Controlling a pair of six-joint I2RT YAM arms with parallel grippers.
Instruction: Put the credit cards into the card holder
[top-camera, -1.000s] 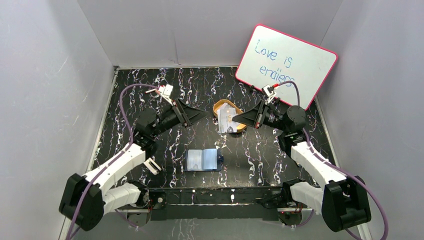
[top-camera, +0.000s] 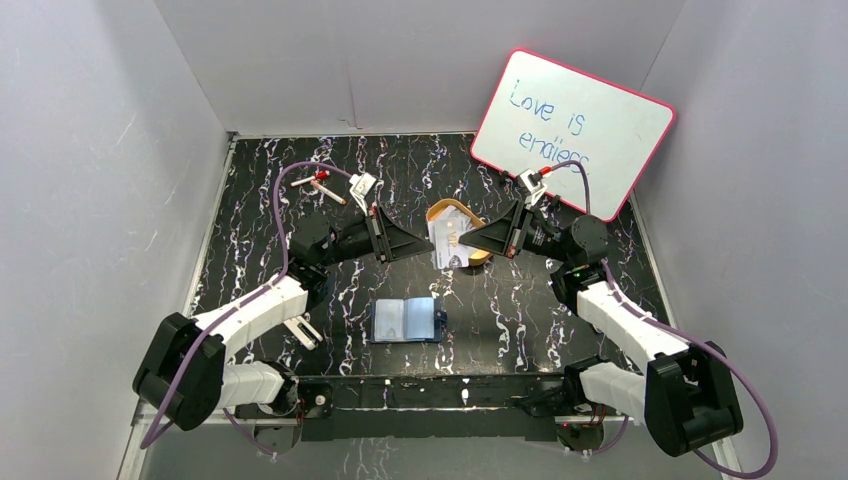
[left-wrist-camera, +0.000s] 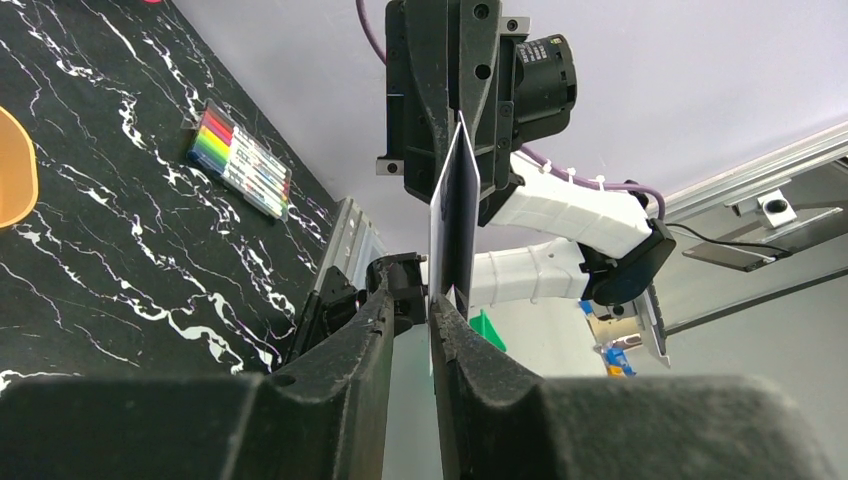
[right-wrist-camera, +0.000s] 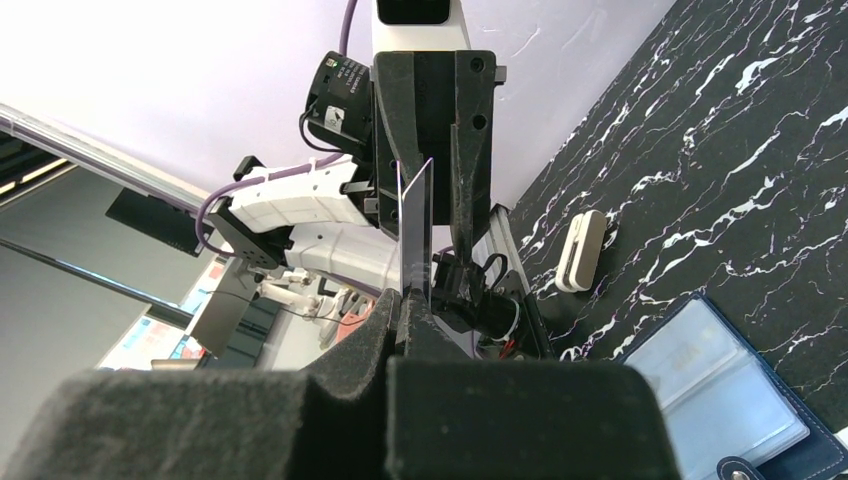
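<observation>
Pale cards (top-camera: 450, 256), at least two and slightly fanned, hang in the air between my two grippers. My right gripper (top-camera: 462, 240) is shut on them; in the right wrist view the thin cards (right-wrist-camera: 415, 235) rise from its closed fingertips. From the other side my left gripper (top-camera: 431, 246) reaches the cards' edge. Its fingers stand a little apart in the left wrist view, with the cards (left-wrist-camera: 455, 220) close by one fingertip. Whether it touches them I cannot tell. The card holder (top-camera: 405, 320) lies spread on the table, clear sleeves up, with a dark blue border.
A tan tray (top-camera: 437, 208) sits below and behind the cards. Pens (top-camera: 325, 187) lie at the back left, and a small pale object (top-camera: 302, 331) at the front left. A whiteboard (top-camera: 575, 130) leans at the back right. Table around the holder is clear.
My left gripper has moved right, up to the cards' edge. The right gripper, with the cards in it, has shifted slightly left. The card holder has not moved.
</observation>
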